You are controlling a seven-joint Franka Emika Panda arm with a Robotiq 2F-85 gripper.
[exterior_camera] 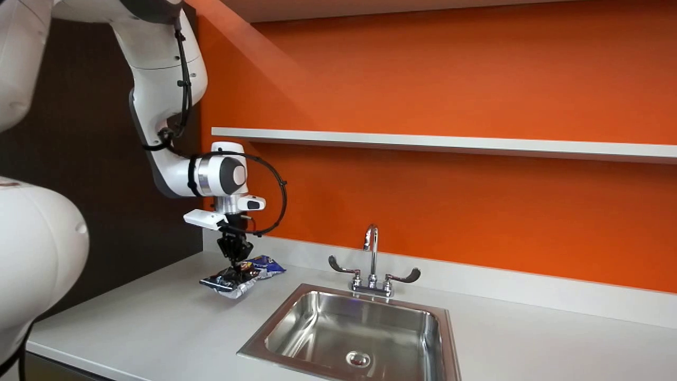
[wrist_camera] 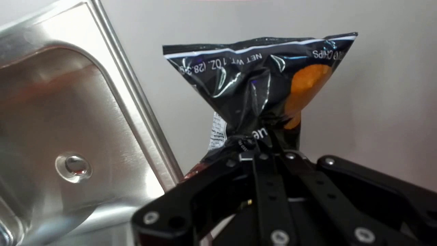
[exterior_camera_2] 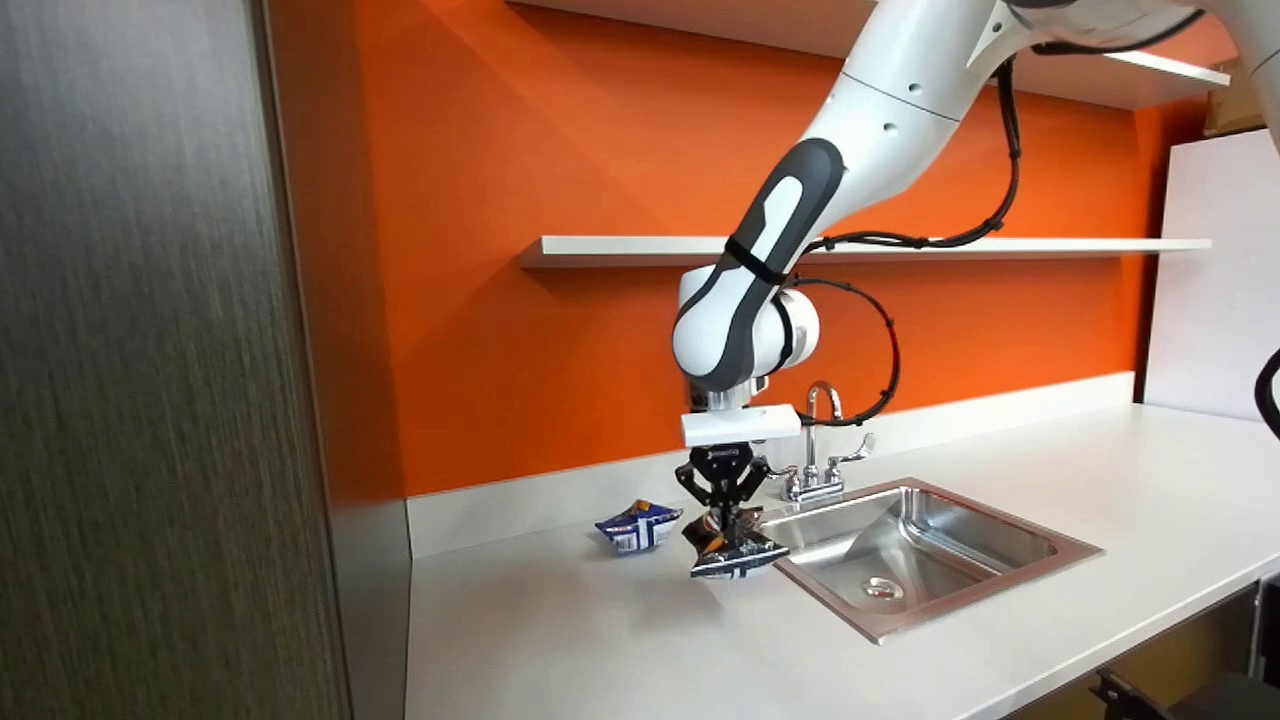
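Note:
A black chip bag (wrist_camera: 245, 82) with an orange chip picture is pinched across its middle in the wrist view, its crimped end fanned out beyond the fingers. My gripper is shut on it, the foil gathered between the fingertips. In the second exterior view the same black bag (exterior_camera_2: 734, 556) hangs beneath the gripper (exterior_camera_2: 727, 518), above the counter and left of the sink. A blue chip bag (exterior_camera_2: 639, 527) lies on the counter near the back wall. From the first exterior view, the held black bag (exterior_camera: 222, 281) partly covers the blue bag (exterior_camera: 270, 265).
A steel sink (exterior_camera: 279, 327) is set into the counter, with a faucet (exterior_camera: 373, 254) and two lever handles behind it. A white shelf (exterior_camera: 444, 141) runs along the orange wall. The counter's front left (exterior_camera: 127, 330) is clear, and a dark panel (exterior_camera: 127, 159) borders the left.

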